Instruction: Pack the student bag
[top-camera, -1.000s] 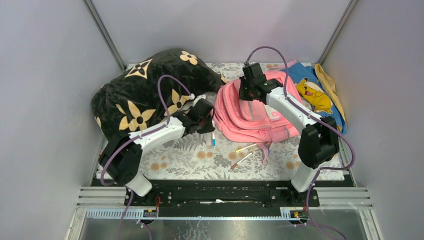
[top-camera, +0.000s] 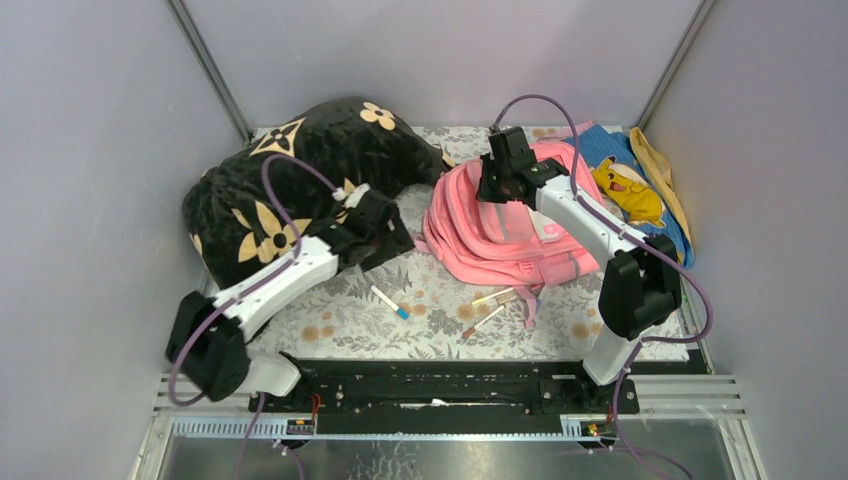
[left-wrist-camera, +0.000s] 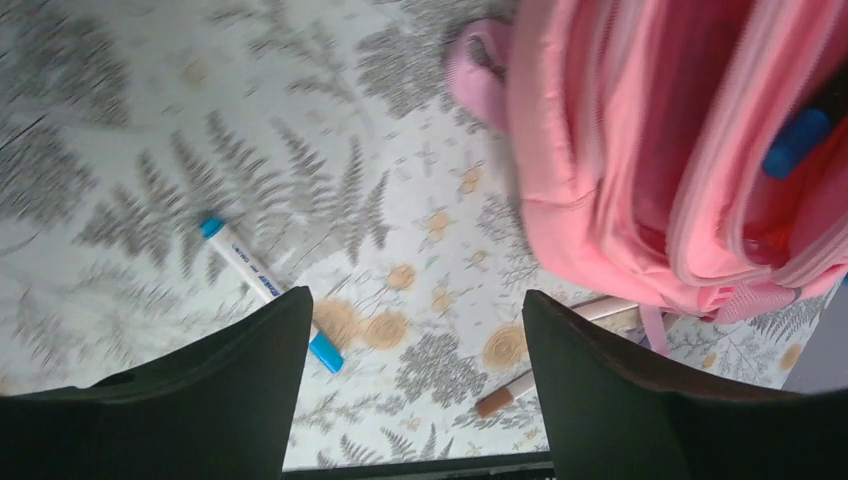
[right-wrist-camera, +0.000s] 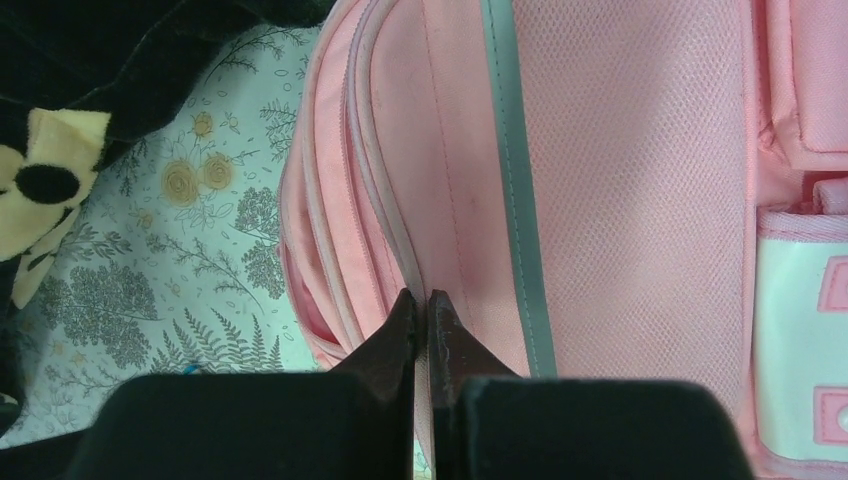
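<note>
The pink bag (top-camera: 515, 240) lies on the right half of the table, its open compartments facing my left side. My right gripper is shut on the thin edge of one bag panel. My left gripper stands open above the table to the left of the bag, with nothing between its fingers. Below it, a white marker with blue ends (left-wrist-camera: 262, 280) lies loose on the table, beside the left finger in the left wrist view. Inside a bag compartment shows a dark item with a blue end (left-wrist-camera: 797, 142); the rest of it is hidden.
A brown-tipped marker (top-camera: 484, 322) and a pale one (top-camera: 492, 296) lie near the bag's front edge, by a pink strap (top-camera: 530, 306). A black flowered cushion (top-camera: 290, 190) fills the back left. A blue and yellow cloth (top-camera: 640, 185) lies at right. The front left table is clear but for the blue-ended marker.
The left gripper went left. The blue-ended marker has turned and shifted left and toward the front edge. The right gripper has barely moved.
</note>
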